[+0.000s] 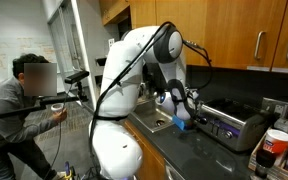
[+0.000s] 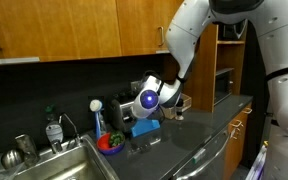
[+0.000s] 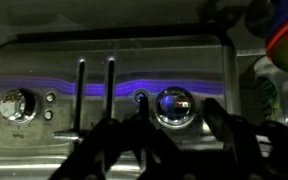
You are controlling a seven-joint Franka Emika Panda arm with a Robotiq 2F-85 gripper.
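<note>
A metal toaster (image 3: 59, 62) fills most of the wrist view, with a left knob (image 3: 17, 105), two dark vertical lever slots and a right knob (image 3: 175, 106). My gripper is open, its dark fingers apart on either side of the right knob in this view. Whether they touch it cannot be told. In exterior view 2 the gripper (image 2: 144, 106) hangs low over the counter near the back wall, and its fingertips are hard to make out. A blue object (image 2: 145, 127) shows just below it.
A colourful bowl (image 2: 110, 143) sits left of the gripper, beside the sink (image 2: 66, 165). A large slot toaster and several containers (image 1: 276, 142) stand along the wall. The front counter (image 1: 199, 155) is clear. A person (image 1: 29, 105) leans forward at the left.
</note>
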